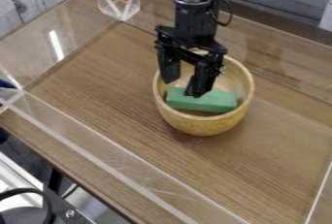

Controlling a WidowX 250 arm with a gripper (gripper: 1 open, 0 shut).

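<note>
A round wooden-toned bowl (195, 123) sits near the middle of the table, with a green block (208, 101) lying inside it. My black gripper (184, 81) reaches down from the top into the bowl, its open fingers just above the green block, with nothing seen held between them.
Bare wooden tabletop (91, 92) surrounds the bowl on all sides. A clear angular object (118, 2) stands at the upper left, near the back. Dark cables or parts lie at the lower left edge.
</note>
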